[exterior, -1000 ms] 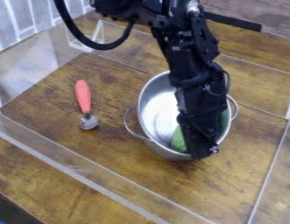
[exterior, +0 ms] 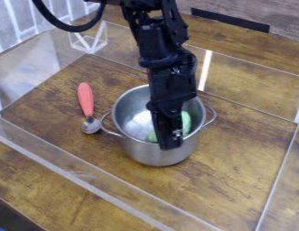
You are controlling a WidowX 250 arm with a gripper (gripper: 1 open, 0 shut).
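A steel pot (exterior: 152,153) with two wire handles stands on the wooden table (exterior: 224,180). My black gripper (exterior: 162,133) reaches down from the top of the view into the pot, its lower end over the inside. Partly visible inside the pot, behind the gripper, is a green object (exterior: 184,124). The fingertips are dark and partly overlap the pot; the fingers look shut, and whether anything is between them is hidden.
A spoon with a red handle (exterior: 85,97) lies left of the pot, close to it. A clear rail or edge runs along the lower left, and a clear plastic support stands at the top left. The table's right side is clear.
The pot and my gripper have moved left, closer to the spoon, and the arm stands more upright.
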